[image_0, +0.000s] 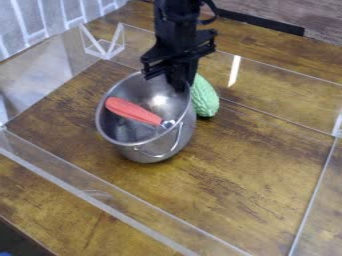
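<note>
A steel pot (130, 140) is tilted on the wooden table, with a red object (132, 112) inside it. A green corn-like object (205, 98) lies just right of the pot. The black gripper (181, 70) is down at the pot's back right rim, its tips close to or on the rim; its fingers are too dark and small to read.
The wooden table (261, 180) is otherwise clear to the right and in front. Transparent edges run along the left and right sides, and a white corner piece (104, 44) is at the back left.
</note>
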